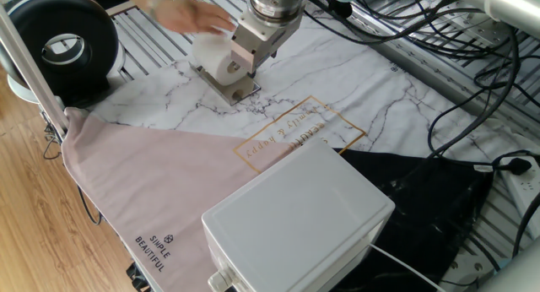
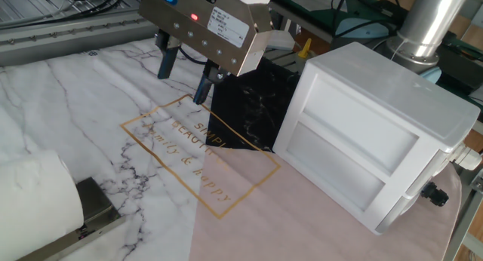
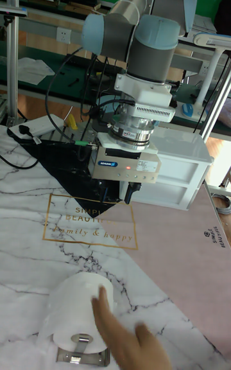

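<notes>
With its two dark fingers spread apart, my gripper [image 2: 182, 89] hangs open above the marbled cloth, nothing between them. The same gripper [image 3: 116, 202] shows in exterior view 3 over the cloth's printed gold frame, in front of the white drawer box. A white paper roll [image 2: 38, 204] sits on a metal holder [image 2: 96, 203], well apart from my fingers. In exterior view 1 the gripper's body overlaps part of the roll [image 1: 218, 57]. A person's hand [image 3: 124, 336] is blurred close to the roll in exterior view 3.
The white two-drawer box [image 2: 355, 133] stands on the cloth, its drawers closed. Cables [image 1: 498, 98] run along the table's edge. A black spool [image 1: 63, 51] stands at the far left. Open cloth [image 1: 160, 170] lies between box and roll holder.
</notes>
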